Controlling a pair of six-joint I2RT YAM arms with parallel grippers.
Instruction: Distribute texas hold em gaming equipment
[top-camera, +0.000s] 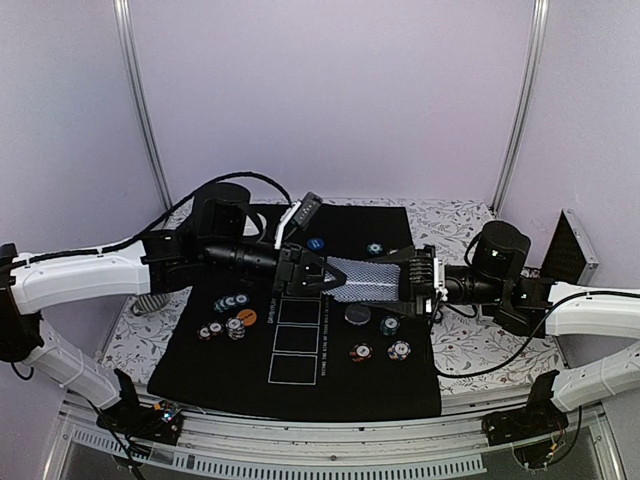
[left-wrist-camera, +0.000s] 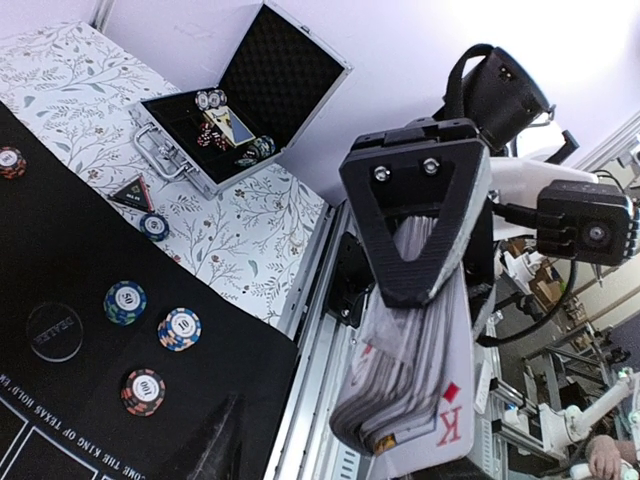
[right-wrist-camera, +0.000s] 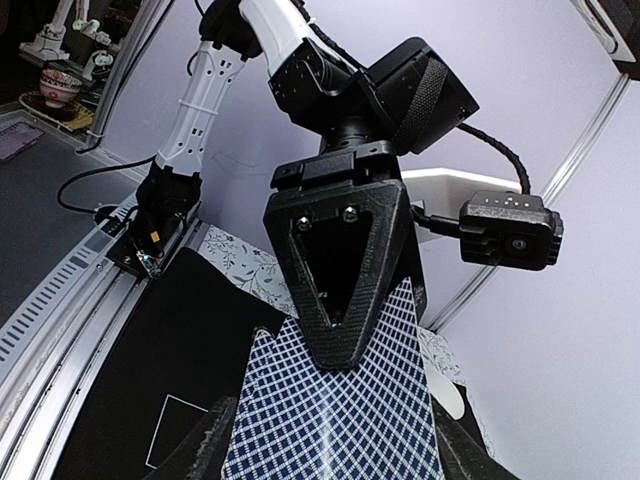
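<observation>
A deck of playing cards with a blue patterned back is held up above the black mat, between the two hands. My right gripper is shut on it from the right. In the left wrist view the deck's card edges are slightly fanned and a king of diamonds faces out. The patterned back fills the lower middle of the right wrist view. My left gripper stands open at the deck's left end, its fingertips still overlapping the cards in view; whether they touch cannot be told.
Chip stacks lie on the mat's left, others on its right, near the clear dealer disc. An open case with chips and dice stands beyond the mat's right edge. The mat's front is bare.
</observation>
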